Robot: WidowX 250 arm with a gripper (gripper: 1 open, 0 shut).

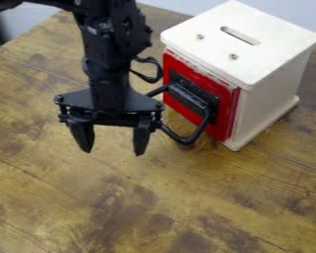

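Note:
My black gripper (111, 138) hangs over the wooden table at centre-left, its two fingers apart with nothing between them. Just to its right stands a white wooden box (253, 44) with a slot on top and a red front panel (224, 124). A black loop handle (188, 136) on that panel sticks out toward me and is partly hidden behind the gripper.
The wooden table (82, 208) is clear in front and to the left of the gripper. The box takes up the back right, and a pale wall shows at the top left corner.

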